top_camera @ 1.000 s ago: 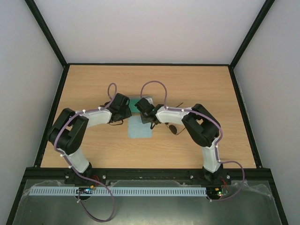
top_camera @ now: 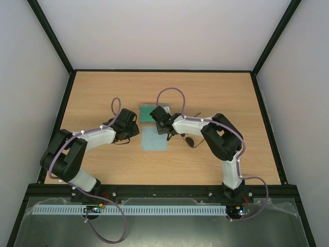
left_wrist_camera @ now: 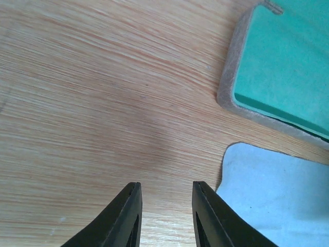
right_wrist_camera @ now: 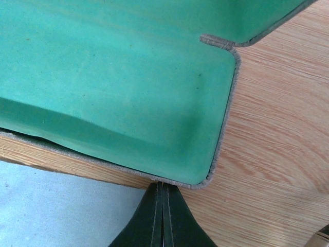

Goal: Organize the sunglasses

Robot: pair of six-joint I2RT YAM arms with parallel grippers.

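Note:
An open glasses case (top_camera: 147,115) with teal lining and grey edge lies mid-table, seen close in the right wrist view (right_wrist_camera: 113,103). A light blue cloth (top_camera: 154,141) lies in front of it. Dark sunglasses (top_camera: 189,141) lie right of the cloth, partly behind my right arm. My left gripper hangs left of case and cloth, open with nothing between its fingers. My right gripper is shut at the case's front edge near a corner, nothing visible between its fingers.
The wooden table (top_camera: 231,92) has free room at the back and on both outer sides. Both arms reach in toward the middle.
My left arm has moved left and to the front, away from the case, uncovering more of it. My right gripper has shifted only slightly.

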